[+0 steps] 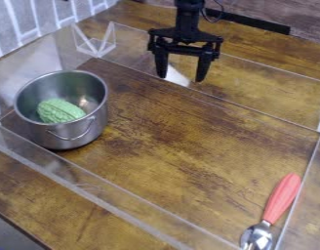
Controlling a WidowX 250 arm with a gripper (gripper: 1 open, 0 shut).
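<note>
The black gripper (181, 68) hangs at the top centre over the back of the clear-walled work area, its two fingers apart, with something white seen between them. At the left a steel pot (87, 127) with a handle holds a green, textured oblong object (59, 110). At the lower right lies a scoop with a red handle (283, 196) and a metal head, well away from the gripper.
Clear plastic walls (110, 184) border the wooden surface (189, 146) on several sides. The middle of the surface is empty between the pot and the scoop. A white brick-patterned wall stands at the top left.
</note>
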